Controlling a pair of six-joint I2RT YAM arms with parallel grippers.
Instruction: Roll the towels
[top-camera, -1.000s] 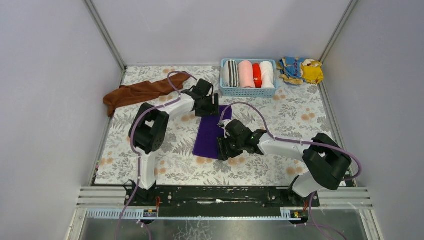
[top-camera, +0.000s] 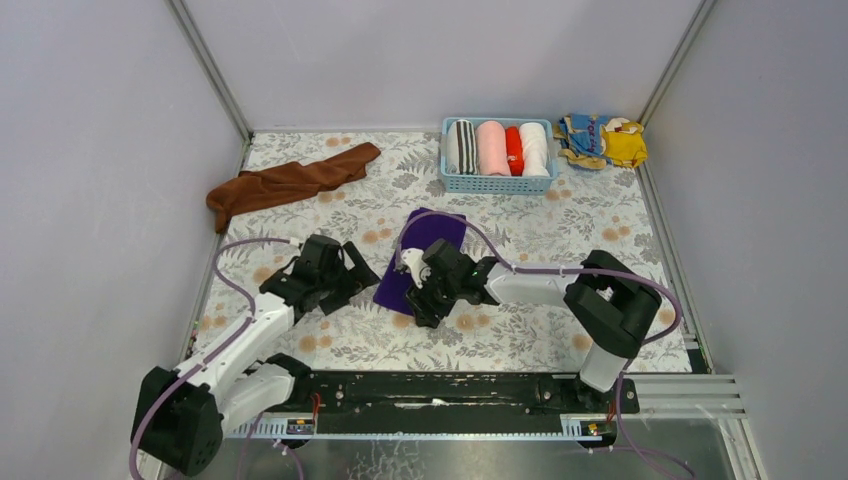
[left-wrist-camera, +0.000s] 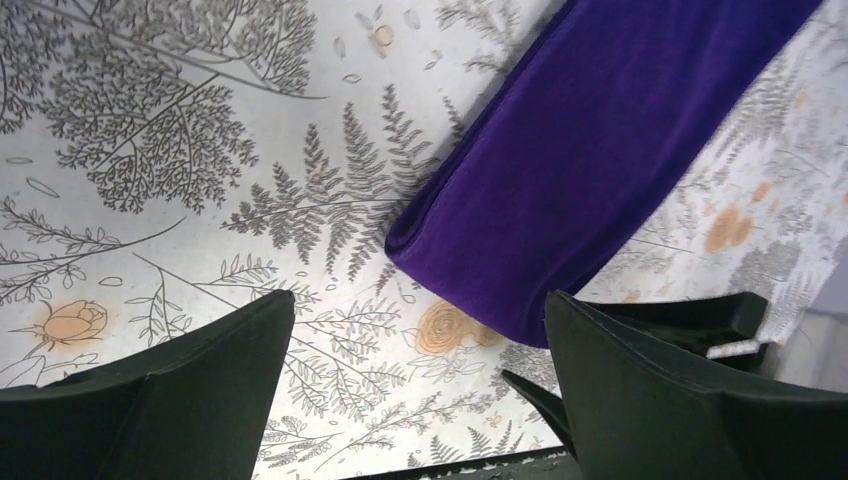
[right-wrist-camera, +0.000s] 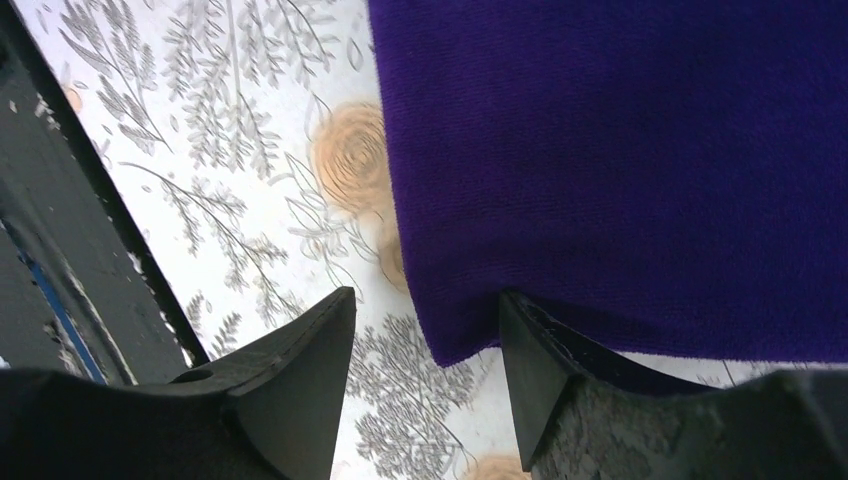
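Observation:
A purple towel lies folded in a long strip at the table's middle, its near part under my right arm in the top view. My left gripper is open to the left of the towel, its fingers empty. My right gripper is open low over the towel's near corner, that corner lying between its fingertips, one finger touching the cloth.
A blue basket holding several rolled towels stands at the back. A brown towel lies back left, a blue and yellow cloth back right. The left front is clear.
My left arm has moved from the towel's far end toward the front left. My right gripper has moved slightly left and forward, and the towel's near end appears shifted slightly left.

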